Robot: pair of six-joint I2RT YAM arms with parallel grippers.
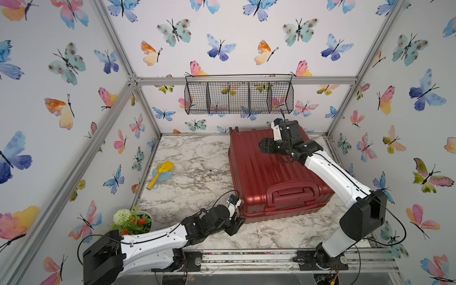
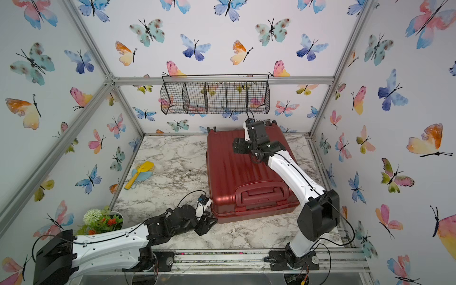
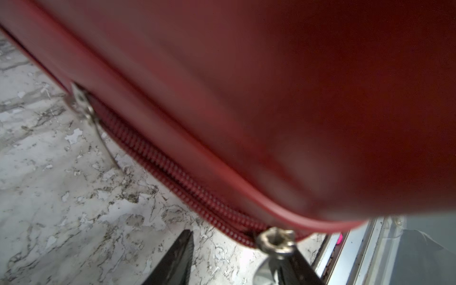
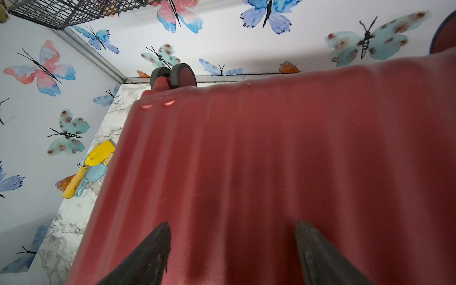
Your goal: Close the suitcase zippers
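The red suitcase [image 1: 266,166] lies flat on the marble table. In the left wrist view its zipper [image 3: 171,175] runs along the lower edge, teeth showing between a slider with hanging pull [image 3: 83,104] and a nearer, blurred metal slider [image 3: 275,242]. My left gripper, at the suitcase's front left corner, is part open, its fingertips below the edge, the right one close by the nearer slider. My right gripper hovers over the lid, part open with nothing visible between its fingers.
A yellow scoop [image 1: 163,168] and blue dustpan lie at the table's left. Flowers [image 1: 133,223] stand at front left. A wire basket [image 1: 237,97] hangs on the back wall. Left table area is mostly clear.
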